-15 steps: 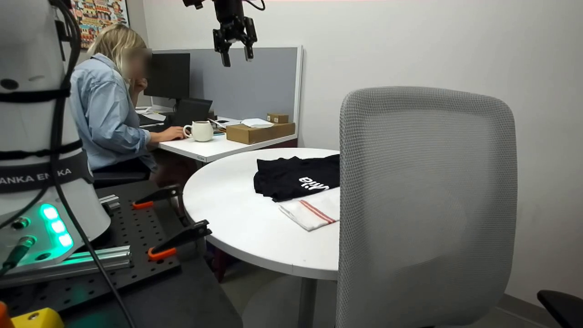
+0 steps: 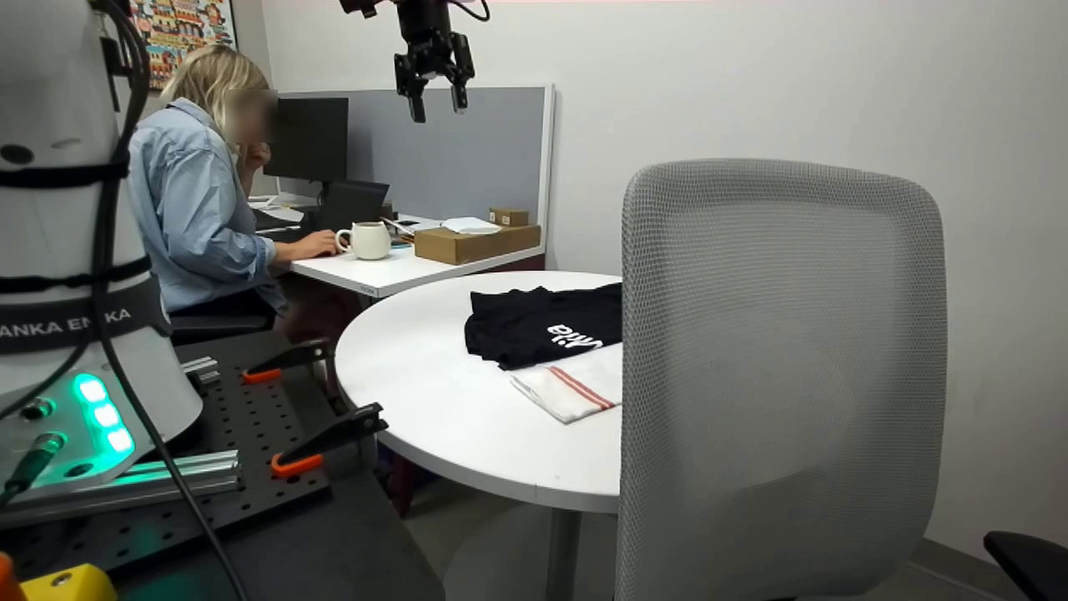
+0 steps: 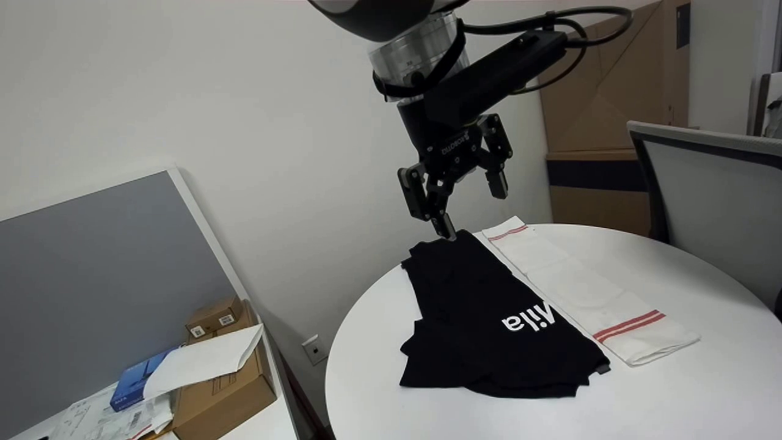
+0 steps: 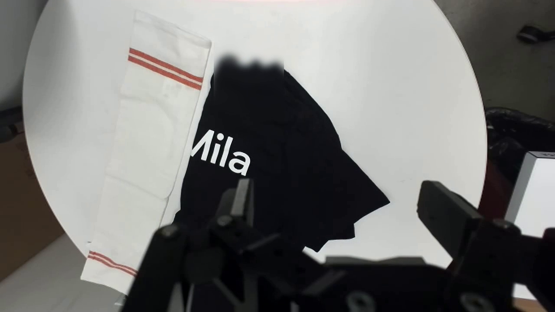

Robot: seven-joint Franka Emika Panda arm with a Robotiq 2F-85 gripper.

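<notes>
A black shirt with white "Mila" lettering (image 3: 476, 322) lies folded on the round white table, one corner jutting out in the wrist view. Alongside it stretches a long white towel with red stripes (image 4: 143, 130), folded narrow and flat. High above the table, my gripper (image 2: 437, 108) hangs with its two fingers wide apart. Nothing is between them; in the wrist view the shirt (image 4: 281, 156) shows below, past the spread fingers. From the second exterior view the gripper (image 3: 473, 209) appears over the shirt's far end, clear of the cloth.
A mesh chair back (image 2: 781, 381) stands close to the table and hides part of it. Bare table (image 3: 366, 352) surrounds the cloths. Behind, a person (image 2: 205, 190) sits at a desk with a mug (image 2: 370, 241) and cardboard boxes (image 2: 477, 244).
My gripper has shifted very slightly to the right in the first exterior view, its fingers still apart. The shirt and towel have not moved.
</notes>
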